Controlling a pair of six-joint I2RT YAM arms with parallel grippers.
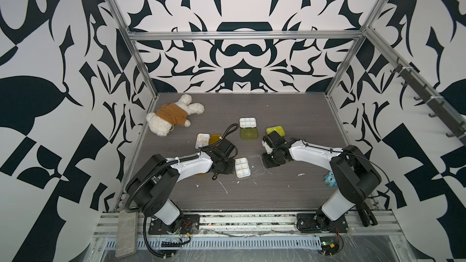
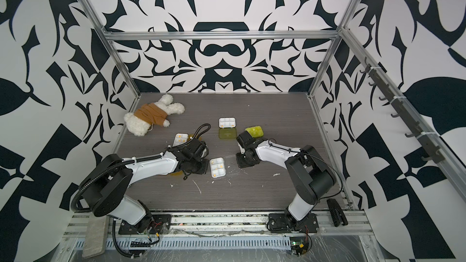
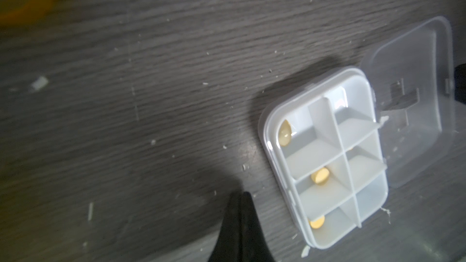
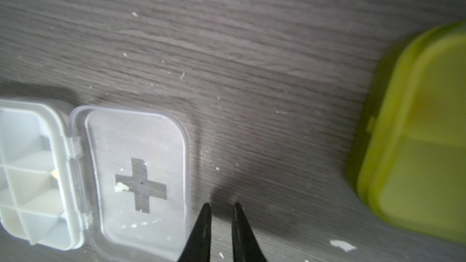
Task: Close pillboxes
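A white pillbox (image 3: 330, 160) with a clear lid (image 3: 412, 106) lies open between the two arms, pills in several of its compartments. Its lid is flat on the table, folded out toward the right arm. My left gripper is shut, apart from the box on its left side, nothing showing between its fingers. By the lid's outer edge, my right gripper is part open with an empty gap. Farther back, a pillbox with an olive lid (image 1: 249, 133) stands open. Another open pillbox (image 1: 202, 140) with an amber lid (image 1: 215, 138) is partly behind the left arm.
A yellow-green pillbox (image 4: 432, 135) with its lid down lies behind the right gripper. A plush toy (image 1: 172, 114) rests at the back left, and a small blue object (image 1: 330, 179) lies by the right arm. The front middle of the table is clear apart from scraps.
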